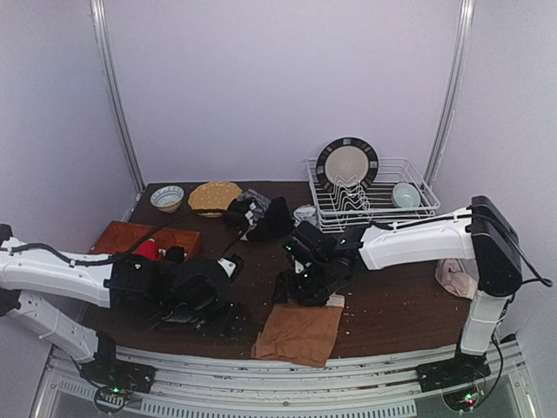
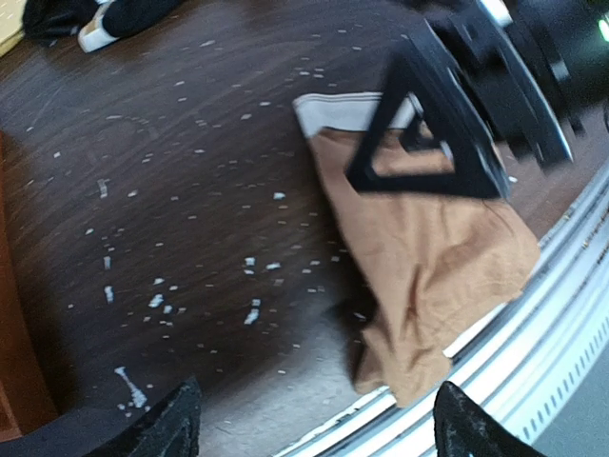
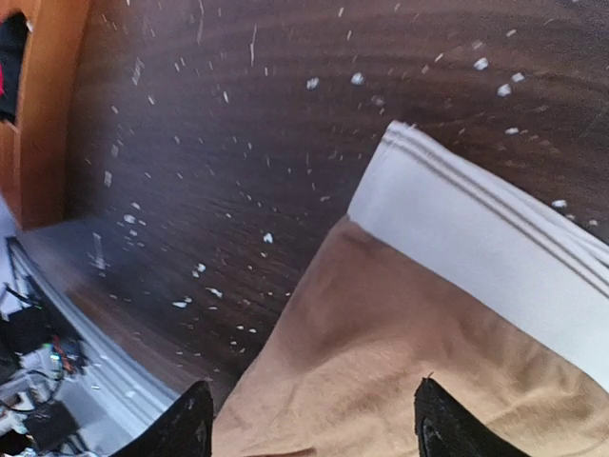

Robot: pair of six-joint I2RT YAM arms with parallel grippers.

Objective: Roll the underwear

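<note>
The brown underwear [image 1: 296,335] with a white waistband [image 3: 476,238] lies on the dark table at the front edge. In the left wrist view its near end [image 2: 409,371] looks creased and bunched. My right gripper [image 1: 291,287] is over the waistband end; in the right wrist view its fingertips [image 3: 433,419] are apart above the brown cloth, with no cloth seen lifted between them. My left gripper [image 1: 222,318] stands open to the left of the underwear, its fingers [image 2: 157,428] apart.
An orange wooden box [image 1: 126,235] is at the left. A bowl [image 1: 166,198], a yellow mat [image 1: 214,196], dark clothing [image 1: 274,222] and a dish rack [image 1: 409,213] stand at the back. A pink cloth [image 1: 452,277] lies at the right.
</note>
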